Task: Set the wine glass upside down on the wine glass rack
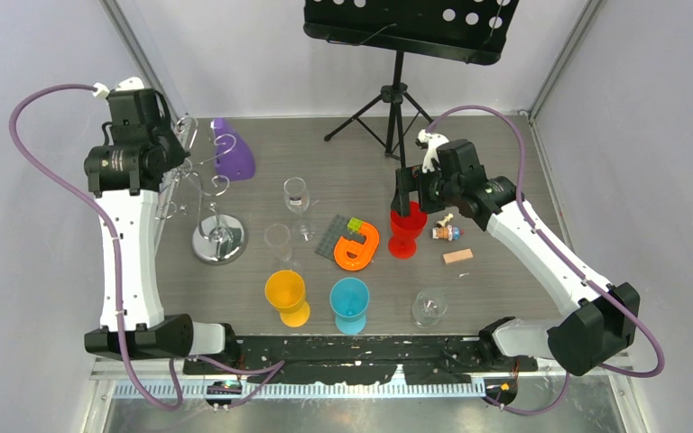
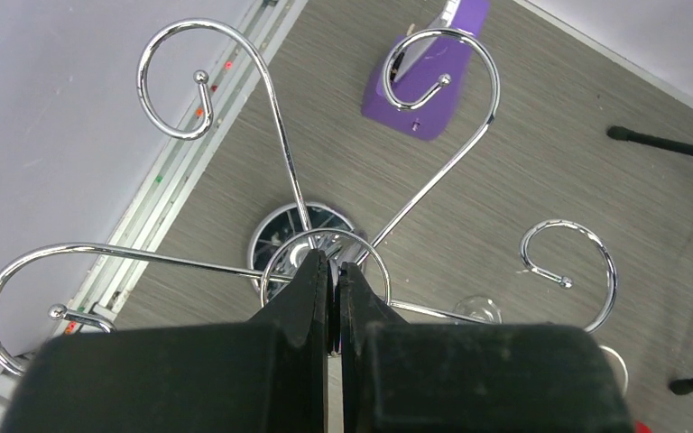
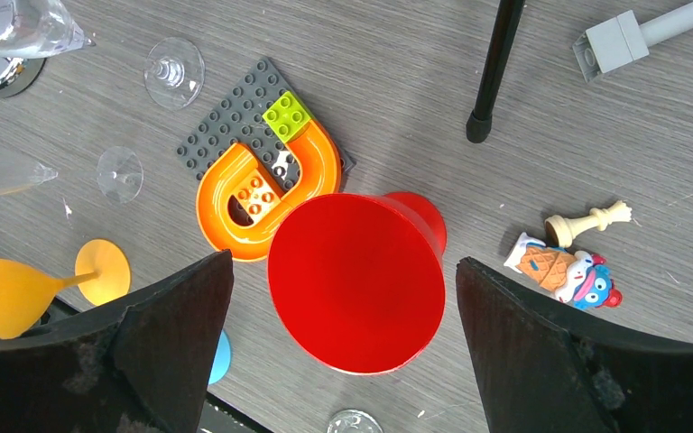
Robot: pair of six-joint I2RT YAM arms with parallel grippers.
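Note:
The silver wine glass rack [image 2: 433,185] with its curled arms stands at the left, its round base [image 1: 218,240] on the table. At its top my left gripper is shut, with a thin shiny bit of the rack's metal showing between the fingers. On the right, the red goblet [image 3: 356,298] is upright, and my right gripper stands open around its rim, one finger on either side with gaps. Clear glasses [image 1: 296,196] stand mid-left; a clear glass [image 1: 429,308] is at the front right.
Yellow [image 1: 286,290] and blue [image 1: 350,299] goblets stand at the front. Between the glasses and the red goblet lies an orange track on a grey plate [image 1: 329,236]. A purple object [image 1: 235,155] is behind the rack; a music stand [image 1: 395,95] at the back. Small toys [image 1: 447,233] lie right.

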